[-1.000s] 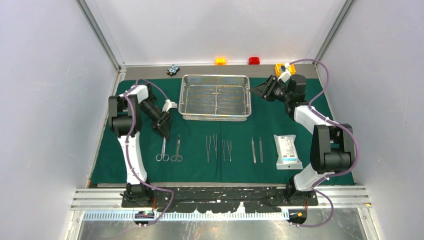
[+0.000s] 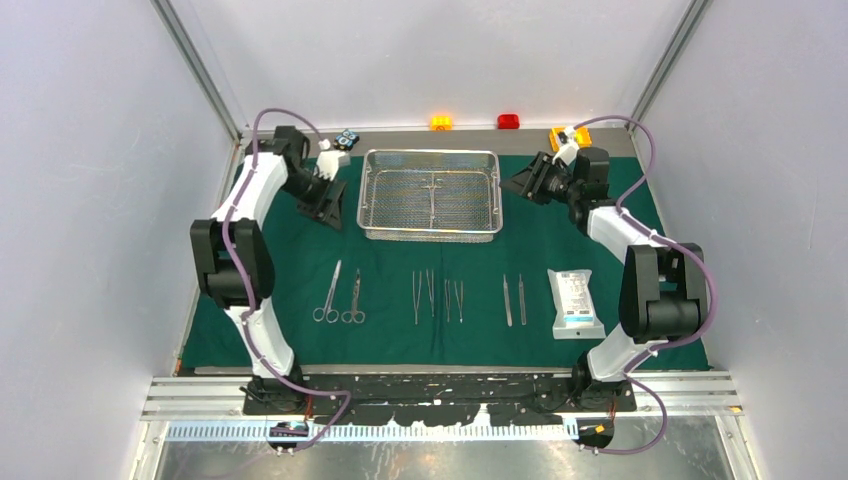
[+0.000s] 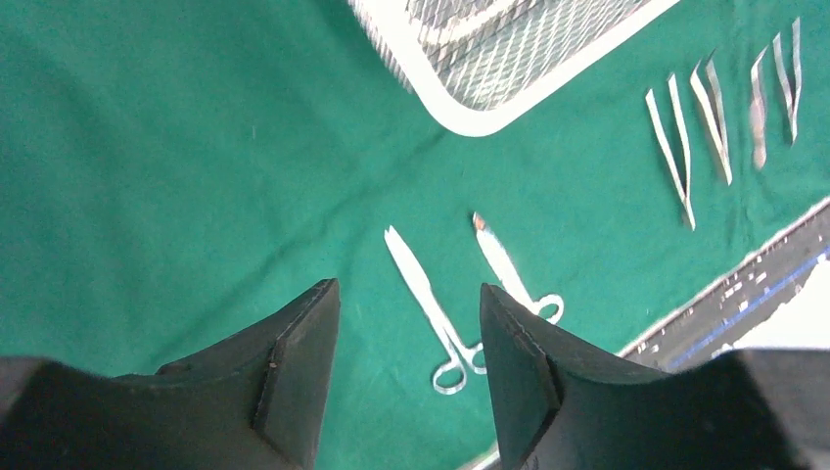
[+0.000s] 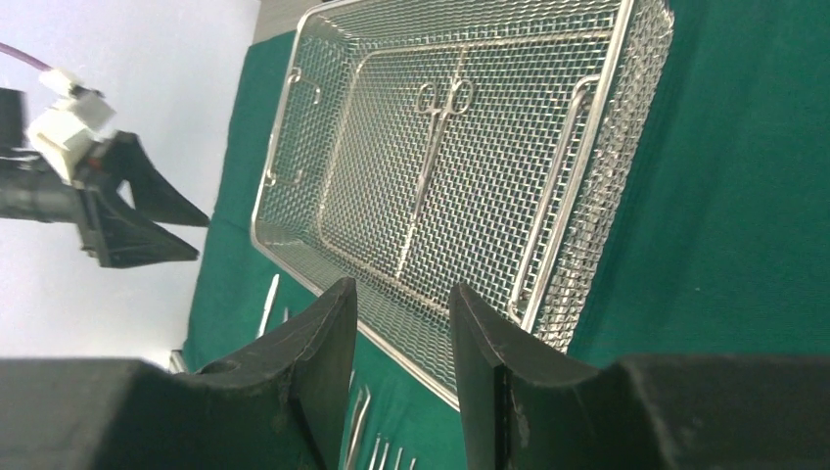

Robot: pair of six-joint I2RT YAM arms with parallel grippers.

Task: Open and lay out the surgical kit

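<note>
My left gripper (image 2: 330,215) hangs over the cloth just left of the wire basket (image 2: 430,236). In the left wrist view its fingers stand apart, nothing between them. Below it on the cloth lie scissors (image 2: 328,298) and a second scissors-like tool (image 2: 355,300), side by side with handles toward the front. One more ring-handled instrument (image 4: 431,147) rests inside the basket. At the basket's right side my right gripper (image 2: 507,187) is open and empty. Along the front lie tweezers (image 2: 417,300), more tweezers (image 2: 455,300) and two slim handles (image 2: 514,300).
A white sealed packet (image 2: 575,303) lies at the front right. At the back edge are yellow (image 2: 441,123) and red (image 2: 508,121) blocks, a yellow bin (image 2: 568,139) and a small dark object (image 2: 346,140). Green cloth (image 2: 470,345) is otherwise bare along the front edge.
My left arm has lifted away from the scissors and moved back beside the basket. The scissors turned slightly early on and now lie slanted and uncovered. My right arm has not visibly moved.
</note>
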